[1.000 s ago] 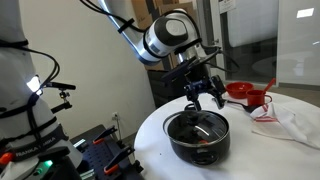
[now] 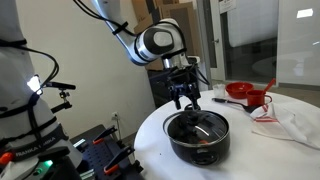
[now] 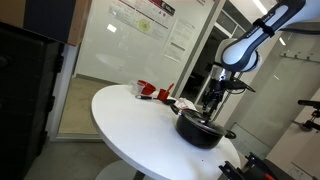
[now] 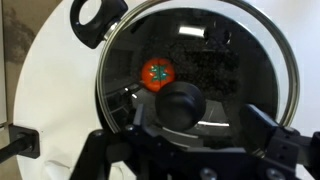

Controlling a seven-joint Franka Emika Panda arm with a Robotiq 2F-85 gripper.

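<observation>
A black pot [image 2: 201, 152] stands on the white round table, covered by a glass lid [image 4: 235, 75] with a metal rim. The lid's round black knob [image 4: 180, 105] shows near its middle in the wrist view. Through the glass I see a red tomato-like item [image 4: 157, 73] with a green top. My gripper [image 2: 186, 103] points down over the lid, its fingers apart. In the wrist view its fingers [image 4: 262, 122] lie to either side of the knob, which sits nearer the left one. Whether they touch the lid is unclear.
Behind the pot are a red bowl [image 2: 238, 90], a red cup [image 2: 256, 98] and a dark utensil. A white cloth [image 2: 283, 122] lies to the right in exterior view 1. The table [image 3: 140, 120] has wide bare room on the left in exterior view 2.
In exterior view 1 the gripper has moved left above the lid, toward the knob. The pot and lid have stayed in place.
</observation>
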